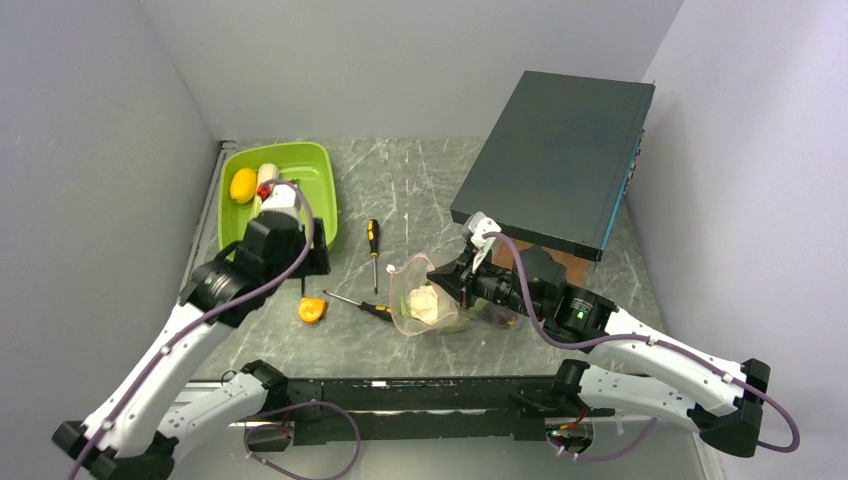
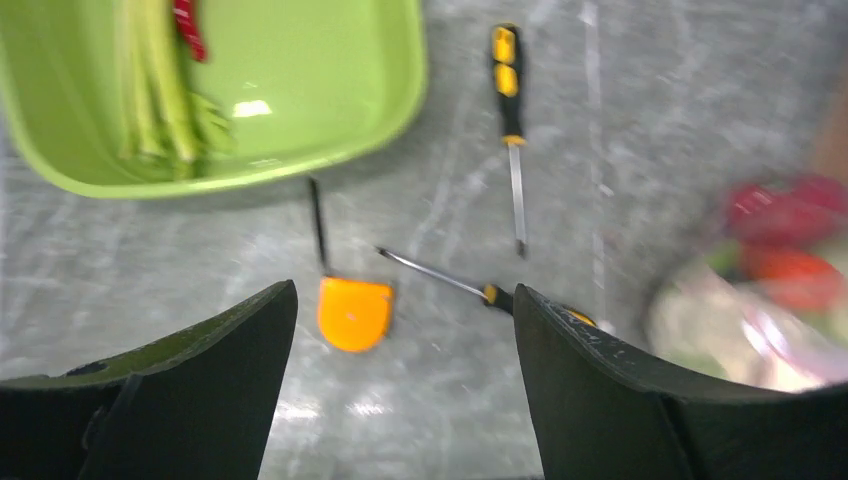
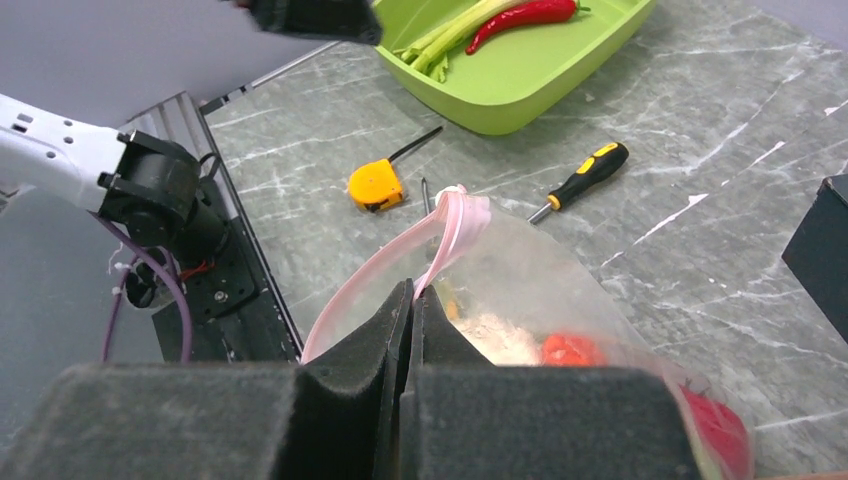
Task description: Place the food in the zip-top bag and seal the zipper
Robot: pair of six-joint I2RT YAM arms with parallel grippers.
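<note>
The clear zip top bag (image 1: 406,318) stands with its mouth spread toward the left, its pink rim (image 3: 463,225) folded over at the top. Inside it are a pale lump (image 1: 424,303), an orange-red item (image 3: 572,350) and a dark red one (image 3: 718,428). My right gripper is shut on the bag's rim. To the left, my left gripper hangs open above the table, empty, near a green bin (image 1: 330,190). That bin holds a yellow item (image 1: 243,186), a red chili (image 3: 525,18) and pale green stalks (image 2: 168,85).
Between bin and bag lie an upright-pointing screwdriver (image 1: 373,238), a second screwdriver (image 2: 440,274) and an orange tape measure (image 1: 312,310). A large dark box (image 1: 560,150) fills the back right. Bare table shows at the back centre.
</note>
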